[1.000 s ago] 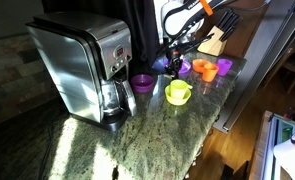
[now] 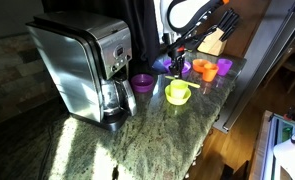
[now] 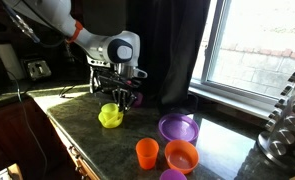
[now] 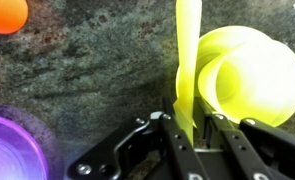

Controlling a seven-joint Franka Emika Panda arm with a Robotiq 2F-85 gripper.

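Observation:
A long yellow utensil (image 4: 189, 45) is held in my gripper, which is shut on it in the wrist view. Its far end runs out of the top of that view, so I cannot tell what kind of utensil it is. Just right of it, a yellow cup (image 4: 252, 80) sits in a yellow bowl (image 4: 287, 100). From the side, the gripper (image 2: 175, 70) hangs over the counter just behind the yellow cup (image 2: 177, 88). In exterior view 2 the cup (image 3: 109, 109) stands in the bowl (image 3: 111, 119), close below the arm.
Orange cups (image 2: 209, 73) and a purple cup (image 2: 224, 66) stand to the right. A purple plate (image 3: 178, 128) lies by the window. A dark purple bowl (image 2: 142, 83) is beside the coffee maker (image 2: 92, 70). The front counter (image 2: 152, 145) is clear.
The arm has shifted slightly over the last second, with the gripper staying near the yellow cup and bowl. The cup and bowl look unmoved.

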